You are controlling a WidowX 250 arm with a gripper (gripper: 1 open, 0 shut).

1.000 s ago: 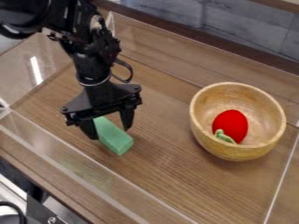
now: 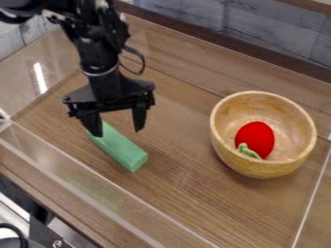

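My black gripper (image 2: 119,120) hangs over the middle-left of the table, its two fingers spread apart with no object seen between them. A long green block (image 2: 123,151) lies diagonally on the table, just below and partly behind the fingers; whether they touch it I cannot tell.
On the right sits a wooden bowl (image 2: 264,110) holding a red round object (image 2: 255,137) and a small green item (image 2: 249,151). The wooden table (image 2: 195,194) is clear in front and between gripper and bowl. A tiled wall stands at the back right.
The gripper has moved back and to the left, and more of the green block now shows beneath it.
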